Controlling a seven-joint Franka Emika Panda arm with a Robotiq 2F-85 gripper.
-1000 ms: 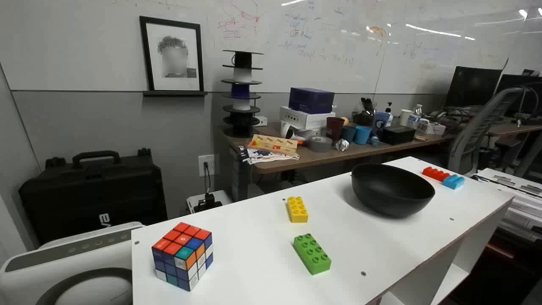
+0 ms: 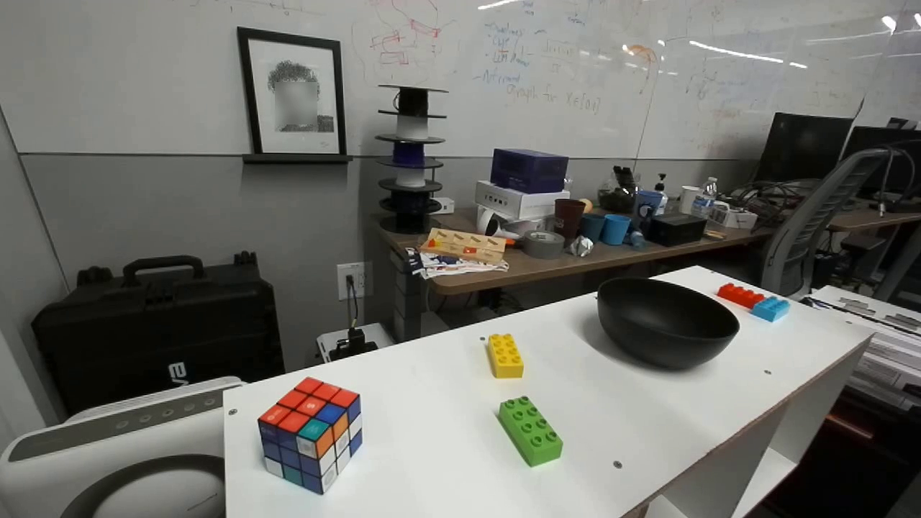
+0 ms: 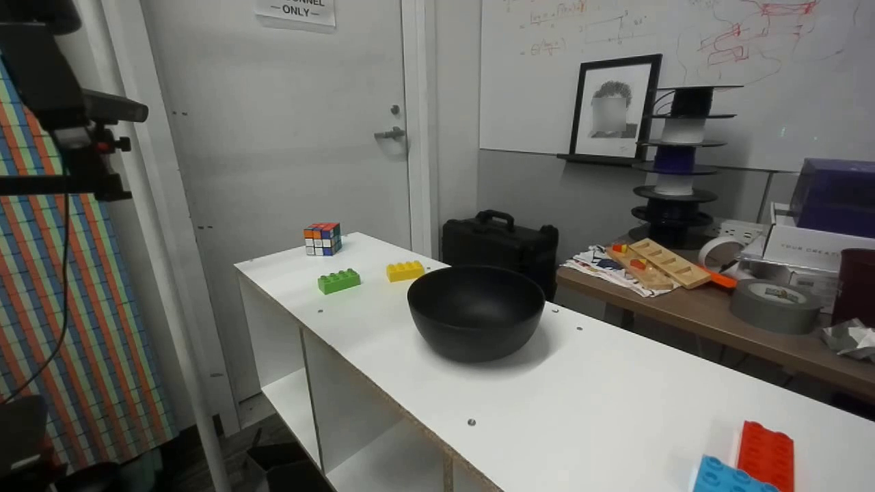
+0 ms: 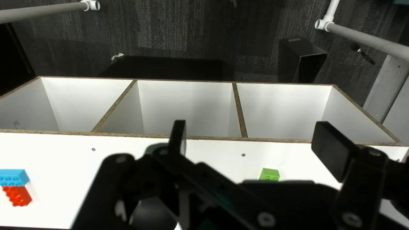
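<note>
My gripper stands open in the wrist view, its black fingers [image 4: 332, 151] wide apart and nothing held between them. Beyond it, part of a green brick [image 4: 269, 174] shows, the rest covered by the gripper body. In exterior view 1 the green brick [image 2: 530, 431] lies in front of a yellow brick [image 2: 506, 357]. A Rubik's cube [image 2: 311, 434] sits at the left end, and a black bowl [image 2: 665, 324] stands upright to the right. Past the bowl, a red brick [image 2: 740, 295] and a blue brick [image 2: 770, 308] touch. Only exterior view 2 includes part of the gripper, at its upper left edge.
The white shelf top [image 3: 574, 393] has free room between the bowl and the red and blue bricks. Open compartments [image 4: 188, 107] run along its side. Behind it, a brown desk [image 2: 470, 280] is cluttered with boxes, cups and tape.
</note>
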